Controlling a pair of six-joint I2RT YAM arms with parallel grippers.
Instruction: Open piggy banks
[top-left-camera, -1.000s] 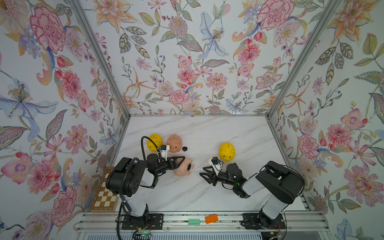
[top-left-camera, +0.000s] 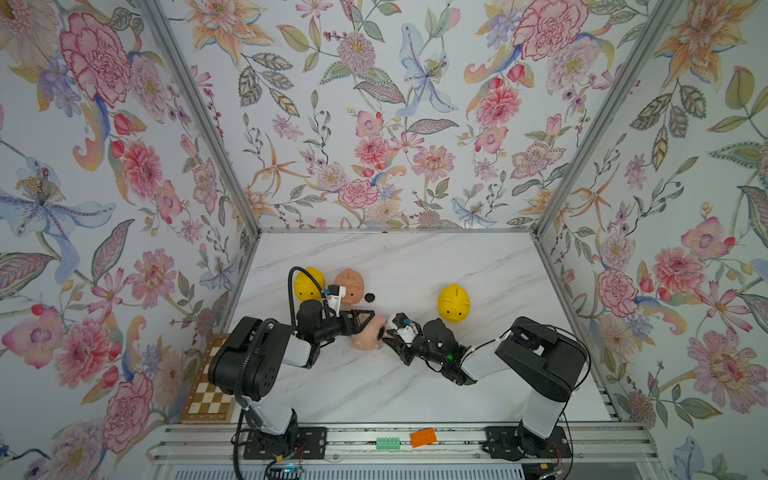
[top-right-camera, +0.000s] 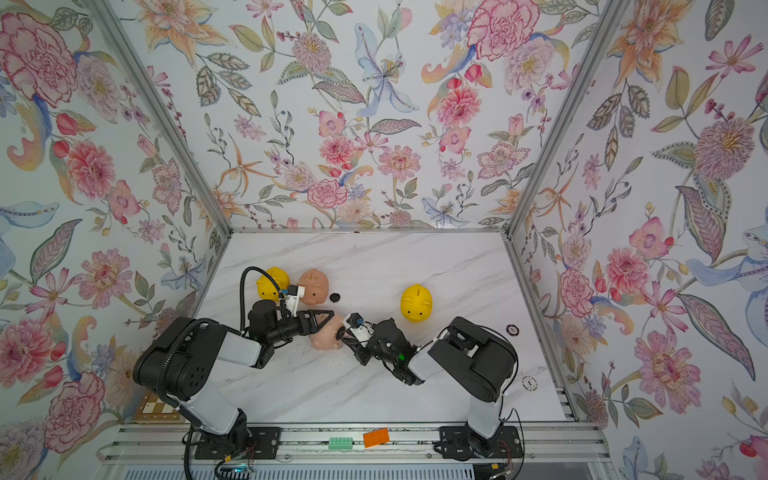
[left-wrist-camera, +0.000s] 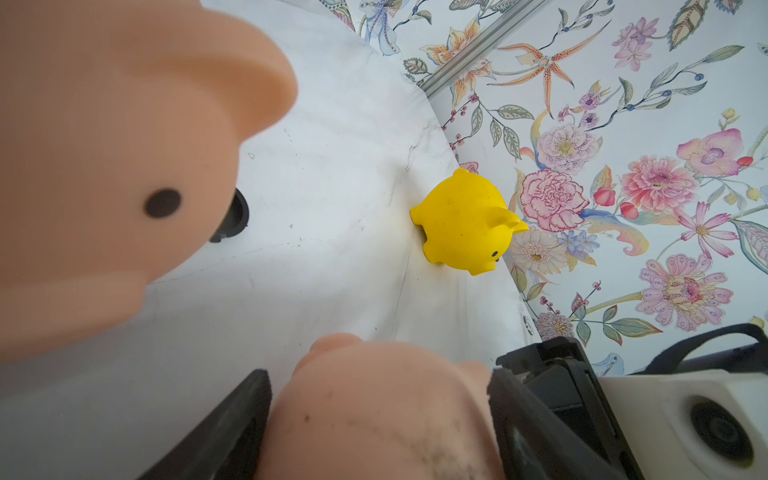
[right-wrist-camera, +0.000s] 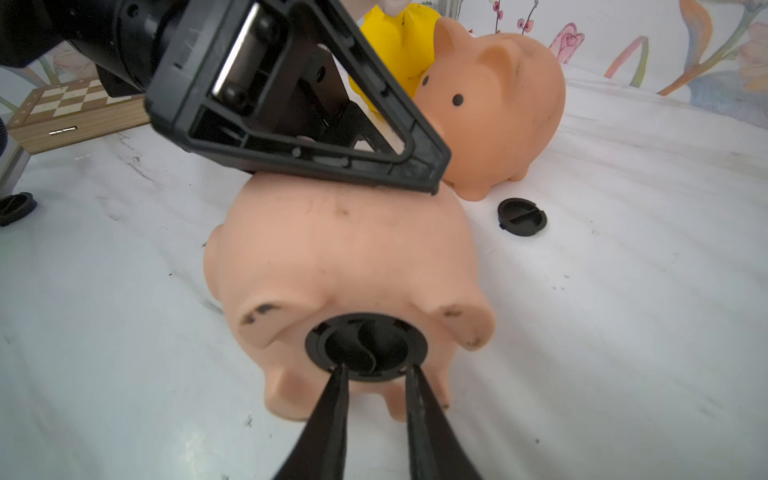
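Note:
A peach piggy bank (right-wrist-camera: 344, 240) lies on its side, its belly with a round black plug (right-wrist-camera: 366, 346) turned toward my right gripper. That gripper's fingertips stand apart just before the plug's lower edge; contact cannot be told. My left gripper is open, with one finger on either side of the same pig (left-wrist-camera: 384, 408). In the right wrist view, one left finger (right-wrist-camera: 376, 172) lies along the pig's upper side. A second peach pig (right-wrist-camera: 500, 112) stands behind, a loose black plug (right-wrist-camera: 521, 217) on the table near it.
One yellow pig (top-left-camera: 453, 303) stands alone to the right; another yellow pig (top-left-camera: 309, 283) is at the back left. A further black plug (right-wrist-camera: 14, 208) lies at the left in the right wrist view. The table's back middle (top-left-camera: 408, 260) is clear.
My right gripper has travelled left up to the plugged belly, and its fingers have come closer together. The left gripper and the lying pig have shifted slightly right.

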